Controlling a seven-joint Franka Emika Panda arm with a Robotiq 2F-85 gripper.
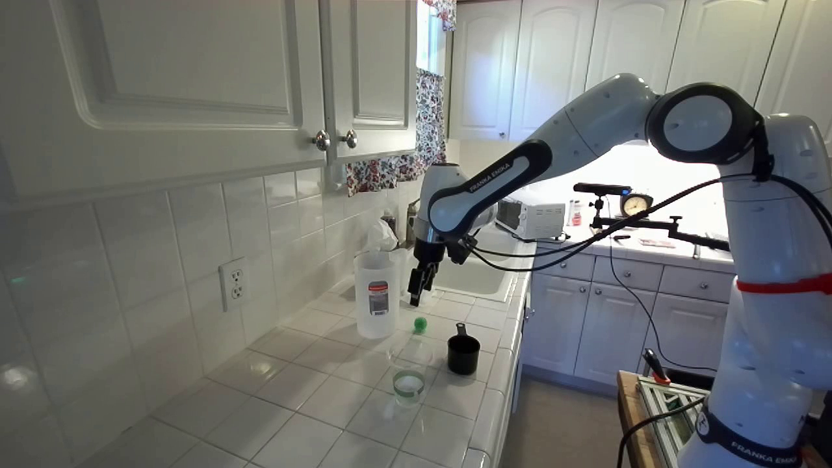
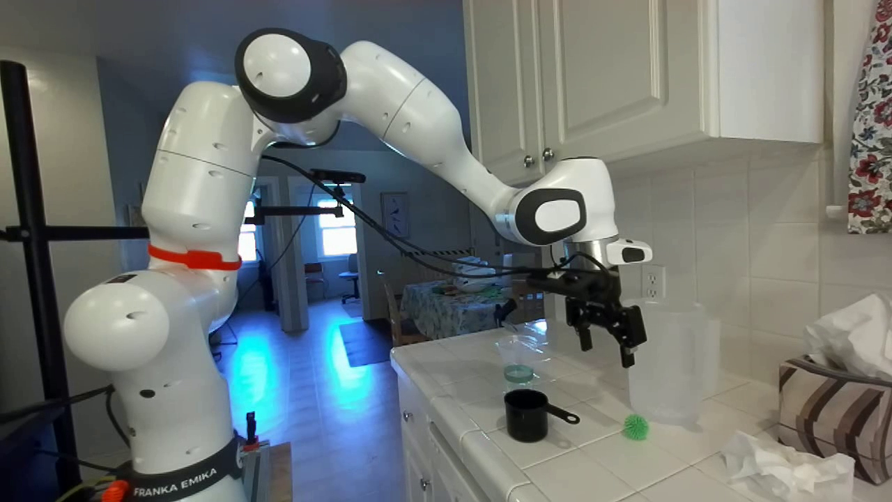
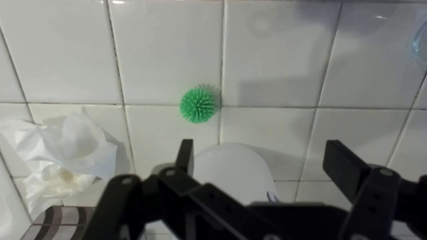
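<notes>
Bare tile lies around a spiky green ball [image 3: 197,105], which in the second exterior view is the green ball [image 2: 636,427] at the foot of a tall translucent pitcher [image 2: 669,360]. Above the counter hangs my gripper, its fingers spread wide with nothing held. The wrist view puts the ball ahead of the fingertips, nearer the left finger [image 3: 184,156]. A black measuring cup [image 1: 463,352] with a handle stands close to the counter edge. Beside it is a clear cup [image 1: 409,385] with a green band. Part of the pitcher shows pale between my fingers, farther down.
Crumpled tissue [image 2: 787,468] lies by a striped tissue box [image 2: 836,410]. The sink [image 1: 476,277] is beyond the pitcher. Upper cabinets [image 1: 374,70] overhang the wall side. Open tile [image 1: 288,413] stretches across the near counter.
</notes>
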